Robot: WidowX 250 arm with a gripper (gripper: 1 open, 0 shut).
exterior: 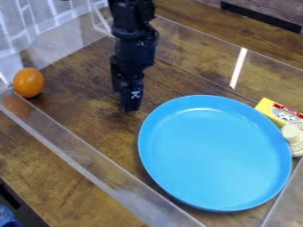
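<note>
A black robot gripper [128, 89] hangs from the top centre of the camera view, low over the wooden table, left of and behind a large blue plate [213, 152]. Its fingertips are dark and small, so I cannot tell whether it is open or shut, or whether anything is between them. An orange round object [28, 82] sits at the far left.
A yellow box [278, 112] and a cream round object [295, 142] lie at the right edge beside the plate. Clear plastic walls border the table at left and along the front. The wood behind the plate is bare.
</note>
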